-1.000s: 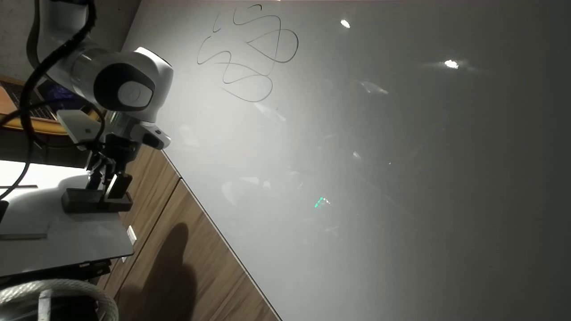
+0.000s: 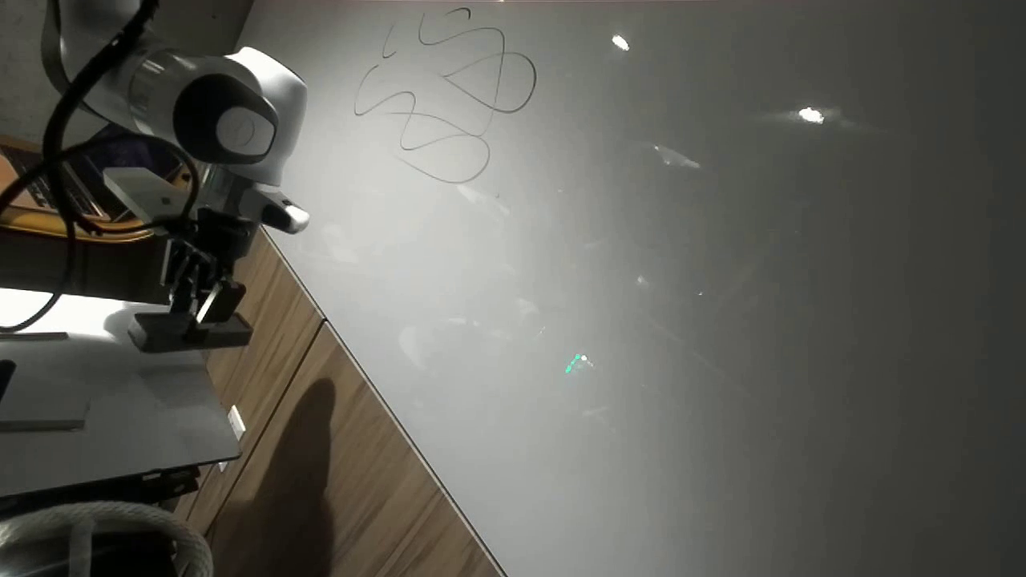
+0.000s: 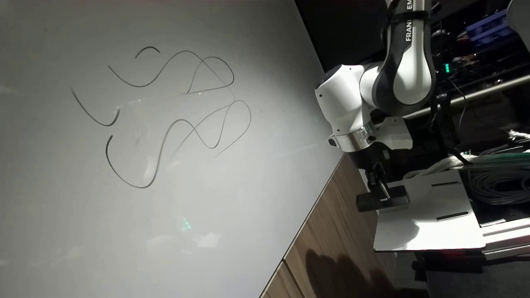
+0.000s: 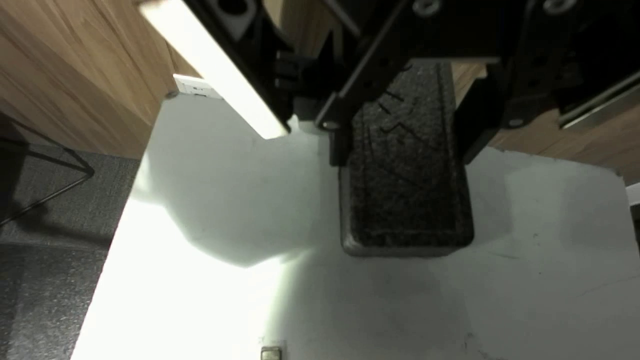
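My gripper is shut on a dark block-shaped eraser [image 4: 414,198], a finger on either side of it. In exterior view 1 the eraser [image 2: 159,332] hangs level beneath the gripper [image 2: 207,312], left of the board. Exterior view 2 has the eraser [image 3: 370,201] overlapping the near side of the white shelf plate [image 3: 432,236]; the wrist view puts it above that plate. Thin black pen lines [image 3: 164,144] curl over the whiteboard [image 3: 99,238], well apart from the gripper.
Wood panelling [image 2: 298,423] runs along the board's edge, between board and plate. Cables [image 3: 502,183] lie coiled beyond the plate. A thick black cable [image 2: 58,192] loops beside the arm. The space in front of the whiteboard is clear.
The gripper and the eraser have risen in exterior view 1 and shifted slightly right, with the eraser still held. The pen lines on the board look the same.
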